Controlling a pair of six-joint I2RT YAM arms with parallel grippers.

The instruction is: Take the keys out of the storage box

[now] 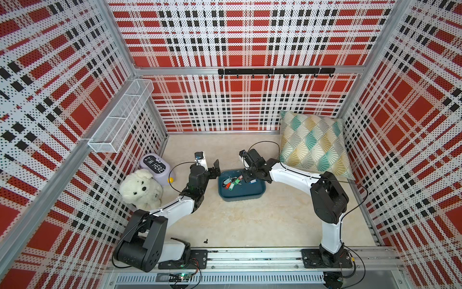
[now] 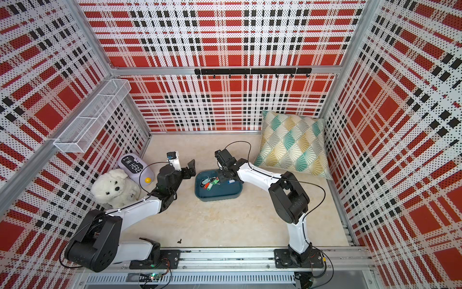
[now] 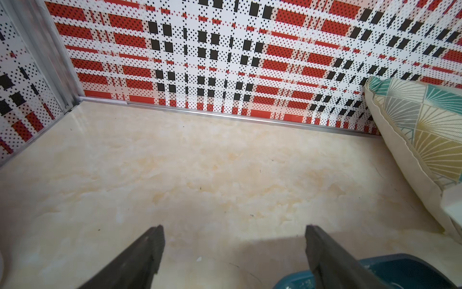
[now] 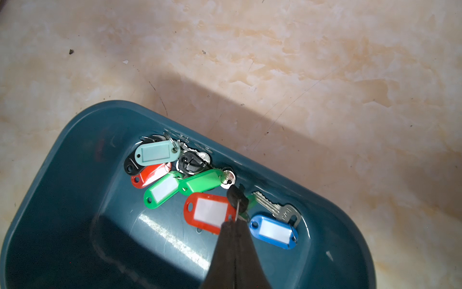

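Note:
The dark teal storage box [image 1: 242,197] stands mid-table with several tagged keys in it. In the right wrist view a light-blue tag [image 4: 157,152], a red tag [image 4: 150,174] and green tags [image 4: 201,181] lie along one wall. A silver key [image 4: 269,204] with a blue tag [image 4: 274,231] rests nearer the other end. My right gripper is over the box, shut, with the thin ring of a black-headed key [image 4: 236,198] at its fingertips. Its red tag [image 4: 208,212] hangs beside them, looking larger than the others. My left gripper is open and empty, left of the box.
A white plush dog [image 1: 141,187] and a lilac "I'm here" object [image 1: 155,167] sit at the left. The patterned cushion [image 1: 315,144] leans at the back right. A wire basket [image 1: 122,115] hangs on the left wall. In front of the box the table [image 1: 255,224] is clear except for a small black object near the front edge.

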